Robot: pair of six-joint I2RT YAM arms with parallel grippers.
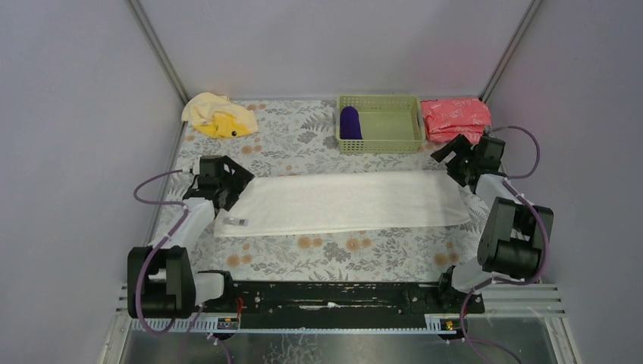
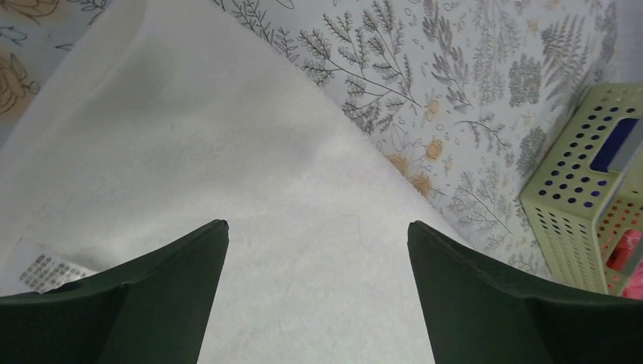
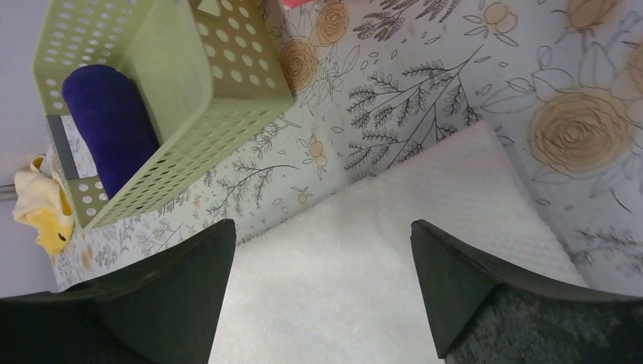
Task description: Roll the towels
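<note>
A white towel [image 1: 341, 201] lies flat and long across the table, a small label [image 1: 236, 221] near its left end. Over that left end hovers my left gripper [image 1: 244, 189], its fingers apart with only towel surface showing beneath in the left wrist view. My right gripper [image 1: 447, 158] is above the towel's far right corner and stands open. Between its fingers the right wrist view shows just the towel [image 3: 334, 280] below, its corner lying flat on the cloth. Neither gripper has hold of the towel.
At the back stands a green basket [image 1: 390, 146] with a rolled purple towel [image 1: 349, 123] in it. Folded red towels [image 1: 455, 120] lie to its right, a crumpled yellow towel [image 1: 220, 115] at the back left. The patterned table in front of the white towel is clear.
</note>
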